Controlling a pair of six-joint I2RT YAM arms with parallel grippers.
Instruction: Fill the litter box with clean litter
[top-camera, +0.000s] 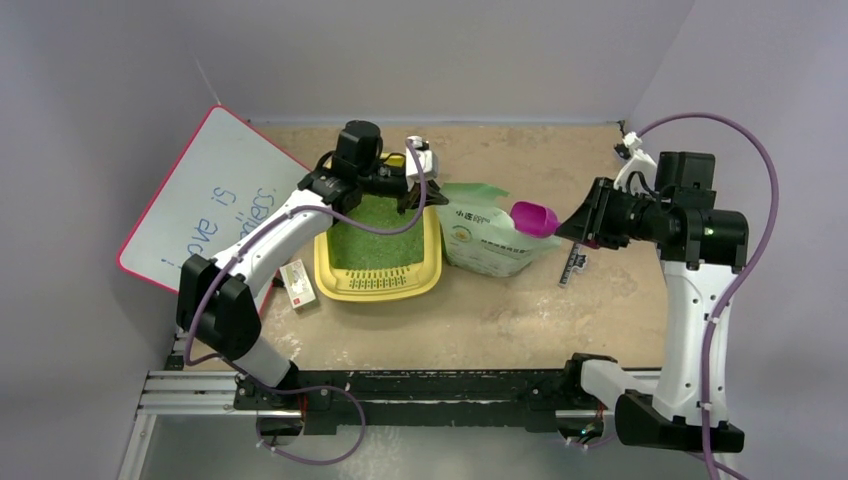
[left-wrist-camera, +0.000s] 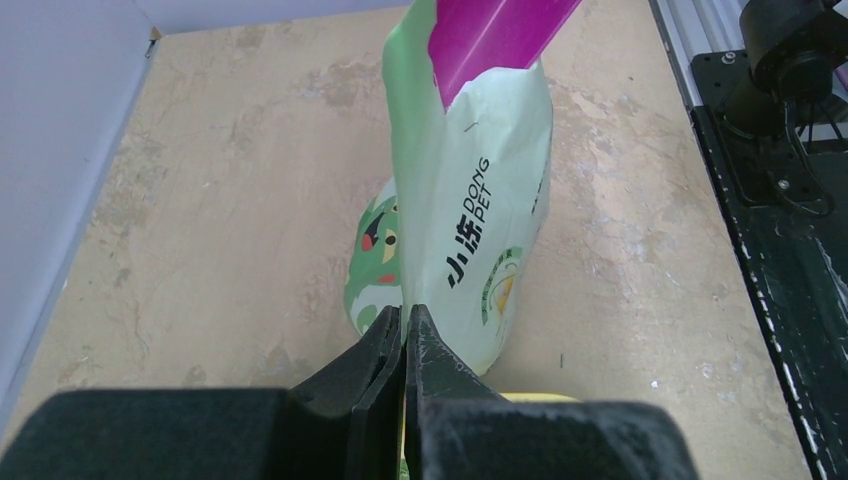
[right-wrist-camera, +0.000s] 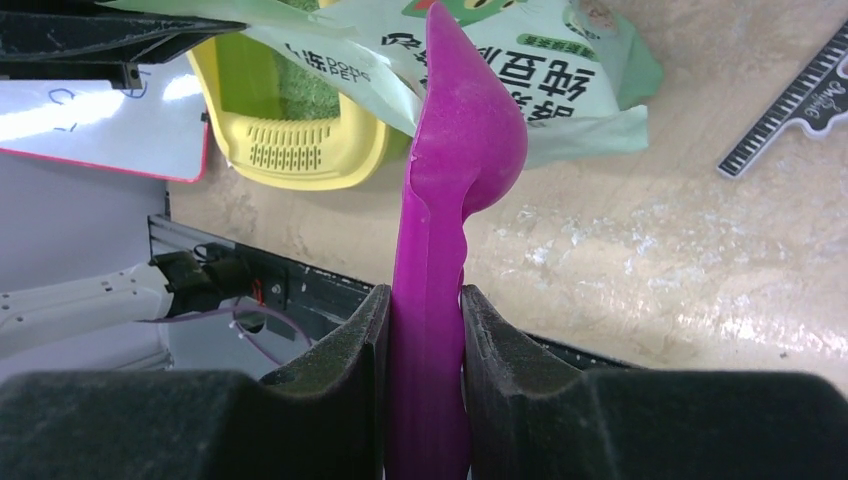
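A pale green litter bag (top-camera: 488, 240) stands right of the yellow litter box (top-camera: 380, 286), which has green litter (top-camera: 375, 245) across its floor. My left gripper is shut on the thin edge of the bag (left-wrist-camera: 480, 200) at its left side. The magenta scoop (top-camera: 535, 219) is at the bag's mouth, its handle clamped in my right gripper. From the right wrist view, the scoop (right-wrist-camera: 470, 130) overlaps the bag's opening; its inside is turned away, so its contents cannot be seen.
A black ruler with white markings (top-camera: 573, 262) lies right of the bag. Left of the box are a small white box (top-camera: 298, 284) and a whiteboard (top-camera: 205, 195) with writing. The table front (top-camera: 480, 335) is clear.
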